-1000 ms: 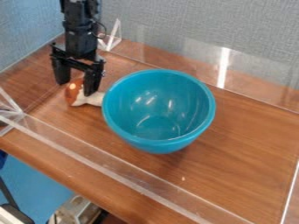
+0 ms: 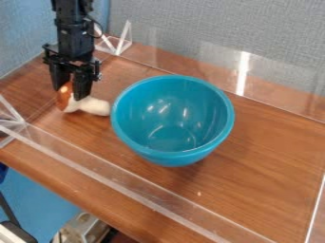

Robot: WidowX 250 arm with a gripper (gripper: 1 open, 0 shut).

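Note:
My black gripper (image 2: 71,82) reaches down at the left of the wooden table, its fingers shut on an object with an orange-brown part and a pale, elongated end (image 2: 89,106), perhaps a toy mushroom or vegetable. The gripper hides part of it. A large empty teal bowl (image 2: 173,119) stands to the right of the object, close by it.
Clear plastic walls with white brackets (image 2: 112,43) edge the wooden table (image 2: 260,171). The table to the right of the bowl is bare. A grey fabric wall rises behind, and a blue floor with some metal hardware shows beyond the front left edge.
The gripper has shifted slightly left around the object and looks more closed on it. The object has moved slightly left; the bowl stays in place.

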